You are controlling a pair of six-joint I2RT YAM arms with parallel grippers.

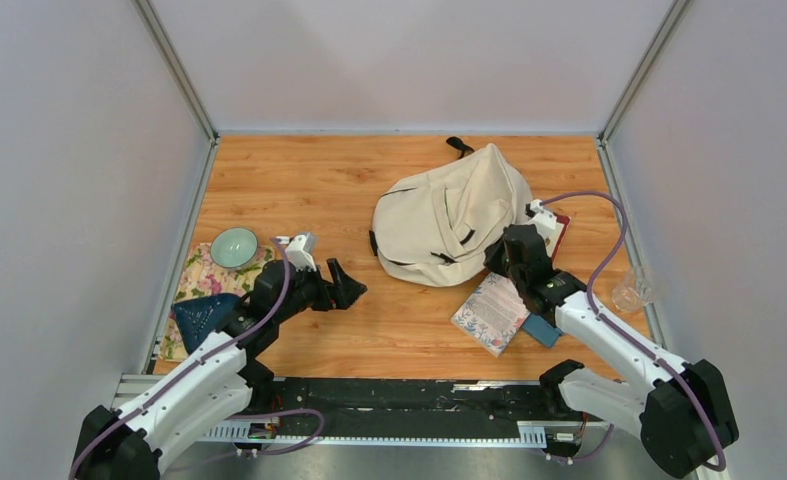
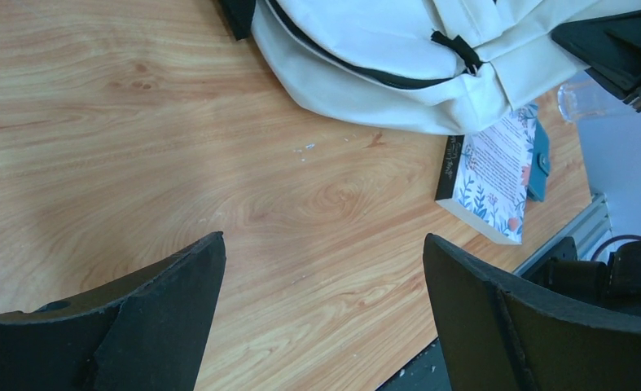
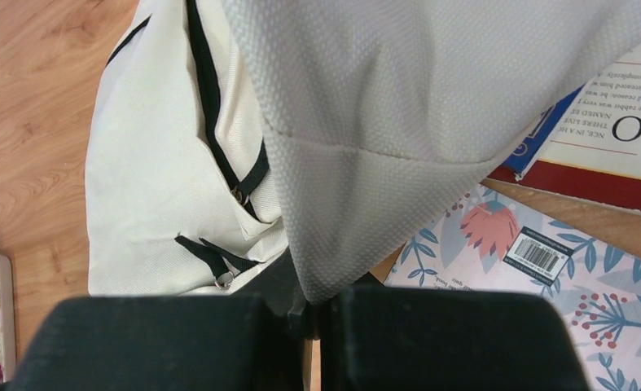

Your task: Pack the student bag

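The cream bag (image 1: 429, 215) lies at the back centre, zips and straps showing. My right gripper is shut at its near right side on a fold of the bag's fabric (image 3: 398, 98), which tapers down to the fingertips. My left gripper (image 1: 347, 285) stands open over bare table, left and front of the bag. A floral book (image 1: 484, 315) and a teal wallet (image 1: 542, 330) lie at the front right; a red-bordered book (image 3: 594, 181) and a blue item (image 3: 537, 138) are partly hidden behind the bag.
A floral board (image 1: 209, 270) at the left carries a green bowl (image 1: 233, 247) and a dark blue pouch (image 1: 194, 322). A clear container (image 1: 632, 292) stands by the right wall. The table's middle front and back left are clear.
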